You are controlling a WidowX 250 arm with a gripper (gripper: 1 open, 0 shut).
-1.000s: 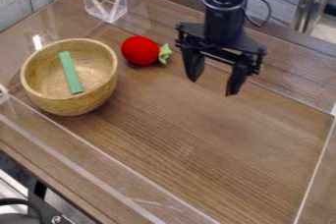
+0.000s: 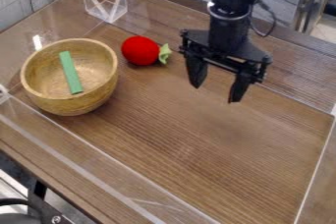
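Note:
My gripper (image 2: 217, 84) hangs over the middle-back of the wooden table, its two dark fingers spread apart and open, with nothing seen between them. To its left a red round object (image 2: 140, 49), perhaps a tomato, lies with a green leafy part at its right side. At the left stands a round wooden bowl (image 2: 92, 100) with a light green elongated piece (image 2: 71, 73) in it.
A clear translucent object (image 2: 105, 2) stands at the back left. The front and right of the table (image 2: 197, 169) are bare. The table's edges show at left, back and right.
My gripper has shifted slightly, now a little right of where it was about a second ago. The objects on the table have not moved.

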